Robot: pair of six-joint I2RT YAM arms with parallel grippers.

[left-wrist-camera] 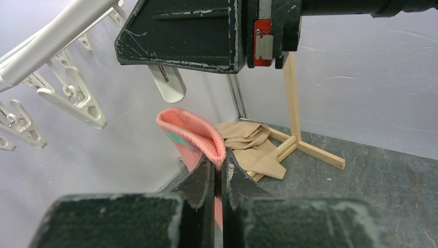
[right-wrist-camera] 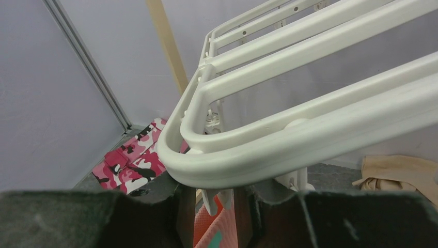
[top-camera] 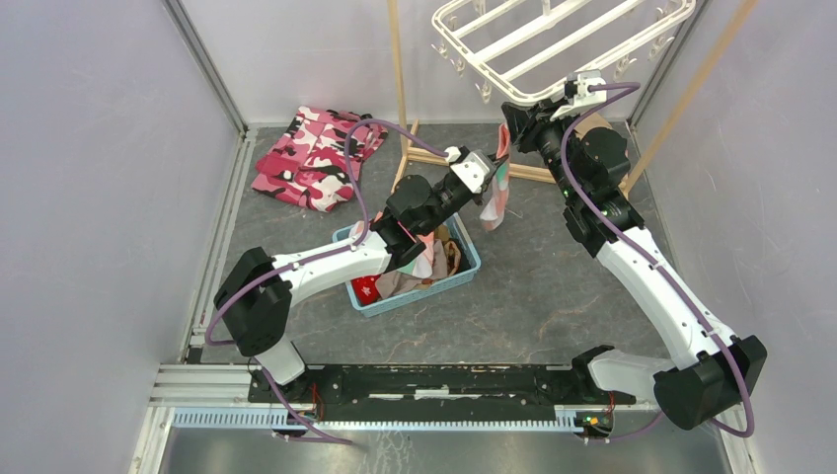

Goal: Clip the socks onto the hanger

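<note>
A pink sock with a green patch (left-wrist-camera: 192, 132) is pinched in my left gripper, which is shut on it; its folded upper edge stands above the fingertips. In the top view the sock (top-camera: 496, 197) hangs down beside the left gripper. My right gripper is shut on a white clip (right-wrist-camera: 209, 202) under the front corner of the hanger (right-wrist-camera: 232, 173). The clip's two prongs stand apart, pointing down. In the left wrist view the clip (left-wrist-camera: 169, 88) shows below the right gripper's dark fingers (left-wrist-camera: 178, 36), with the sock edge just beneath and apart from it.
Other white clips (left-wrist-camera: 77, 101) hang empty along the hanger. A blue basket (top-camera: 419, 294) of socks stands under the left arm. Pink camouflage cloth (top-camera: 311, 163) lies at the back left, tan cloth (left-wrist-camera: 258, 155) by the wooden stand (left-wrist-camera: 323, 154). Right of the basket, the floor is clear.
</note>
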